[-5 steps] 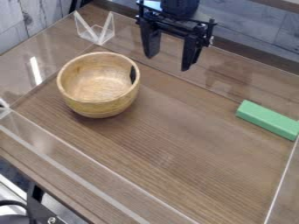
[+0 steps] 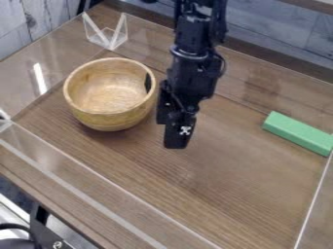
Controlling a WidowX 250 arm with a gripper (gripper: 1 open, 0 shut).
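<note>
My black gripper (image 2: 177,128) hangs low over the middle of the wooden table, just right of a wooden bowl (image 2: 97,92), its fingers open with nothing seen between them. The bowl stands upright and looks empty.
A green block (image 2: 297,133) lies at the right. A clear plastic object (image 2: 107,31) stands at the back left. The table (image 2: 169,195) is bare in front of the gripper. Low walls edge the back.
My gripper has come forward and down from the back of the table to beside the bowl. The bowl and green block look unmoved.
</note>
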